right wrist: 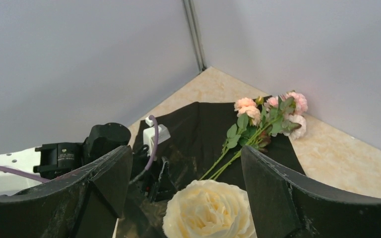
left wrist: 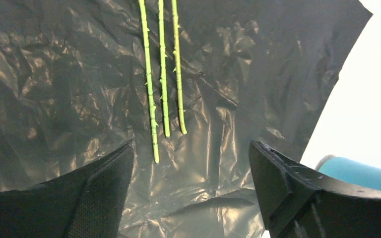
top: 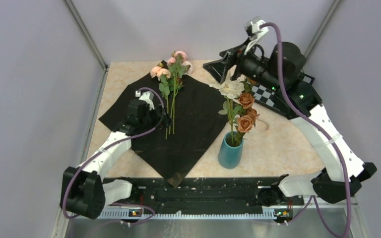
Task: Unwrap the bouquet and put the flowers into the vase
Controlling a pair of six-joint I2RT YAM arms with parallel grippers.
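Pink flowers (top: 163, 73) lie on the black sheet, with their thin green stems (left wrist: 149, 79) pointing toward the table's front. Close to the stem ends, my left gripper (top: 166, 119) is part open; in the left wrist view the stems end ahead of the left gripper, not between its fingers. A teal vase (top: 230, 154) stands upright, holding white and brown flowers (top: 246, 100). Above these blooms hangs my open right gripper (top: 215, 71), hiding some of them. In the right wrist view a cream bloom (right wrist: 208, 210) shows below the right gripper, partly behind one finger.
A checkered board (top: 265, 96) lies behind the right arm at the back right, mostly covered. Grey walls (top: 198, 29) bound the table. Bare tabletop (top: 292, 148) lies to the right of the vase.
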